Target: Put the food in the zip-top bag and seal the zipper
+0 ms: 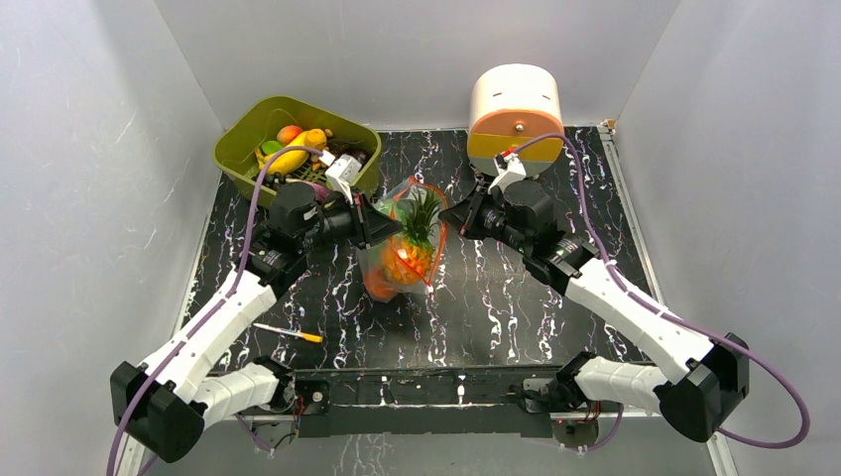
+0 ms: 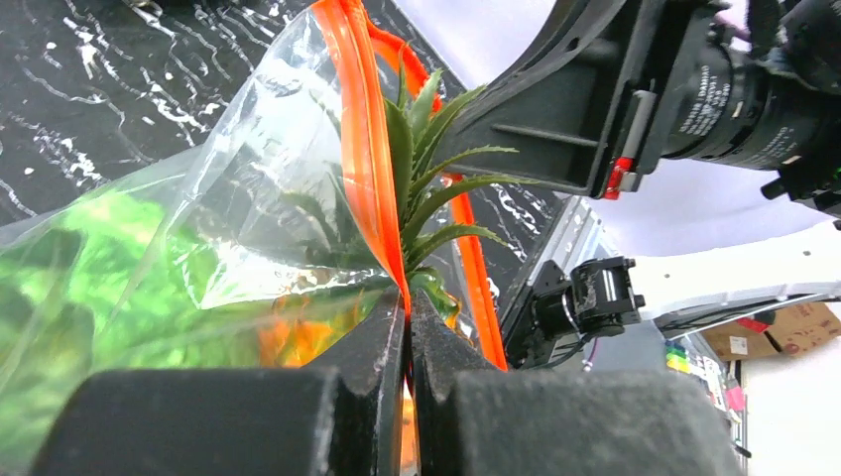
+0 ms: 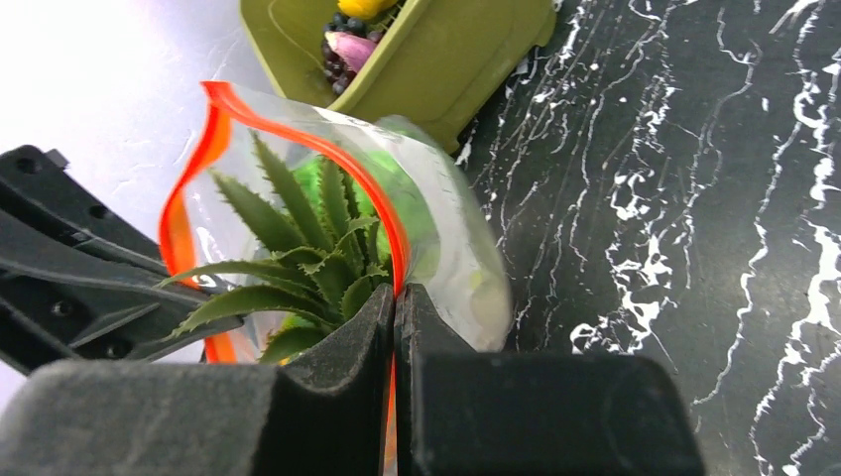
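The clear zip bag [image 1: 374, 260] with an orange zipper rim [image 2: 362, 129] hangs between my grippers, its mouth spread apart. Inside it a pineapple [image 1: 409, 260] shows, its spiky leaves [image 3: 307, 238] reaching into the mouth; green food [image 2: 109, 288] sits deeper in the bag. My left gripper is shut on one side of the orange rim, which runs down between its fingers. On the opposite side of the mouth, my right gripper is shut on the rim as well, with a thin orange line between its fingertips.
A green basket [image 1: 243, 129] of fruit stands at the back left, and a cream bread box [image 1: 516, 94] at the back right. An orange-tipped marker [image 1: 298, 333] lies at the front left. The dark table [image 1: 516, 317] is clear at the front right.
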